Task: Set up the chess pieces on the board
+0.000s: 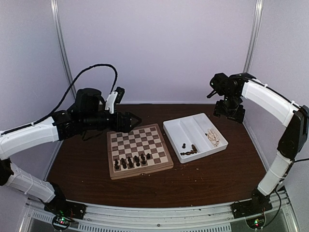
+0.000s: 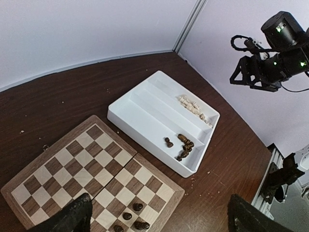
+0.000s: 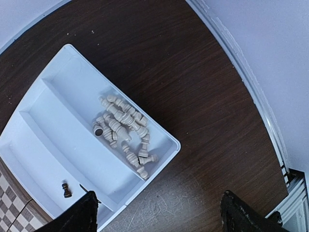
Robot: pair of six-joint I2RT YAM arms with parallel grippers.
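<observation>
The wooden chessboard [image 1: 140, 173] lies left of centre, with several dark pieces [image 1: 130, 162] standing along its near edge in the top view. Right of it is a white divided tray [image 1: 179, 133]. Several dark pieces [image 2: 186, 144] lie in its near-left compartment, and a heap of white pieces [image 3: 123, 122] fills part of the right-hand one. Above the board's far-left side hangs my left gripper [image 1: 131, 122], open and empty. My right gripper [image 1: 229, 112] is raised beyond the tray's far right side; its fingers [image 3: 72, 217] are spread with nothing between them.
Bare dark tabletop [image 3: 212, 111] lies right of the tray, and more free table [image 1: 159, 191] runs in front of board and tray. Pale walls enclose the back and sides. The tray's rim and dividers stand above its floor.
</observation>
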